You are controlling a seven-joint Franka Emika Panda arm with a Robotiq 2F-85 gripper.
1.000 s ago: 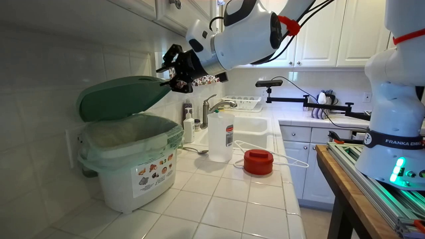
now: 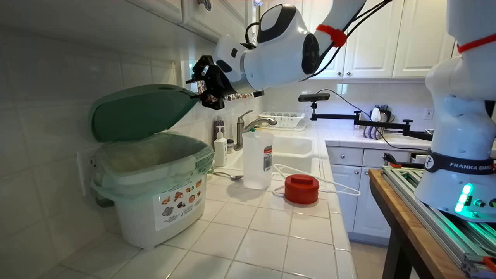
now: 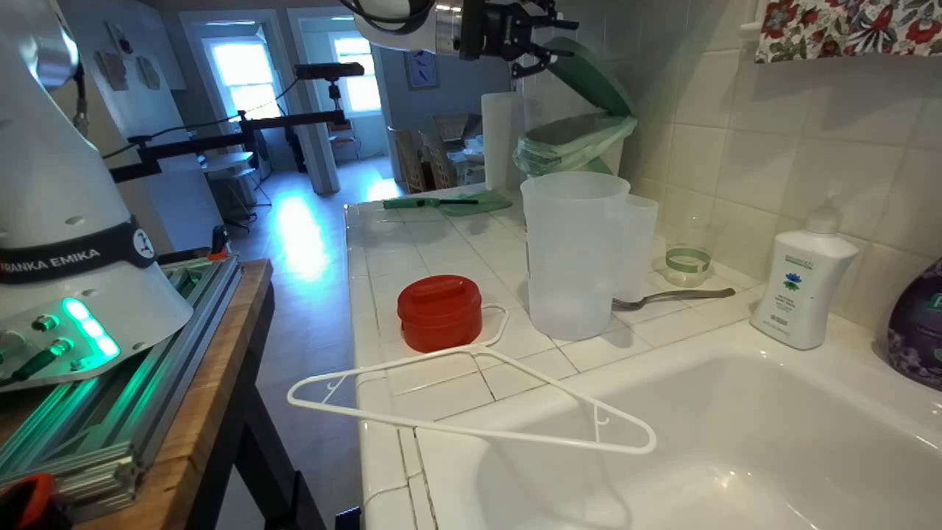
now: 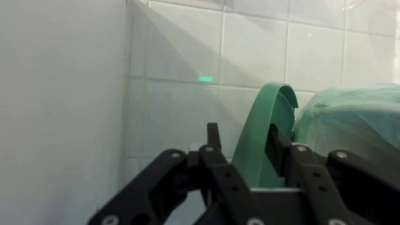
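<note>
The green lid (image 2: 144, 111) of a white bin (image 2: 135, 216) stands tilted up against the back wall. At its raised front edge is my gripper (image 2: 191, 89), the lower finger meeting the edge in exterior view 1. In the wrist view, the lid's edge (image 4: 253, 150) runs between my black fingers, which stand some way apart. It lies close by the right finger, and a gap shows toward the left one. Whether the fingers grip the lid is unclear. Below, the bin's mouth is lined with a pale green bag (image 2: 104, 179).
A clear plastic jug (image 2: 255, 162), a red lidded container (image 2: 301, 189) and a white hanger (image 3: 494, 433) are on the counter by the sink (image 3: 706, 442). The wall cabinet (image 2: 214, 16) hangs close above the gripper. Open tiles (image 2: 260, 232) lie right of the bin.
The lid's front edge has risen slightly, and my wrist has levelled out a little. The gripper stays at the lid's edge. Objects on the counter have not moved.
</note>
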